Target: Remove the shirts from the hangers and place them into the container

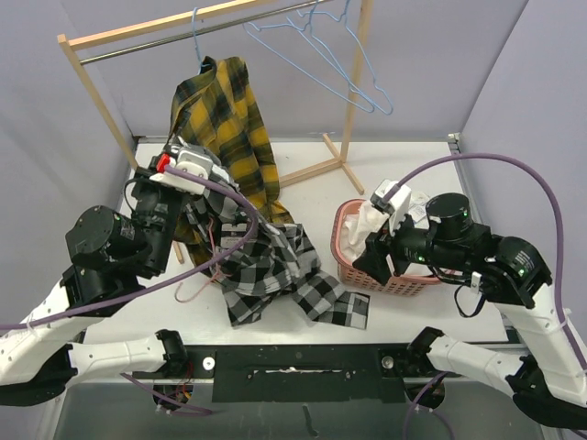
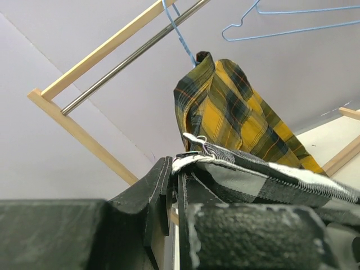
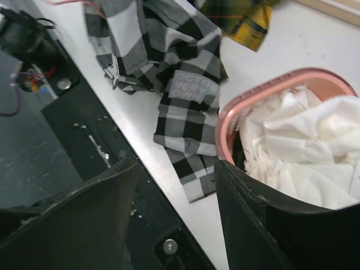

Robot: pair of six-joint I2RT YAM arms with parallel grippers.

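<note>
A black-and-white plaid shirt (image 1: 271,266) hangs from my left gripper, shut on its edge, and drapes down onto the white table. A pink hanger (image 1: 197,290) shows low beside the shirt, partly hidden by the cloth and arm. My right gripper stands open above the table beside the basket, apart from the shirt, with nothing between its fingers. The shirt's lower part (image 3: 185,124) lies just left of the basket.
A wooden rack (image 1: 128,32) holds a yellow plaid shirt (image 1: 220,101) and several empty blue hangers (image 1: 330,64). A pink basket (image 1: 385,284) of white cloth stands at the right. Bare table shows along the front.
</note>
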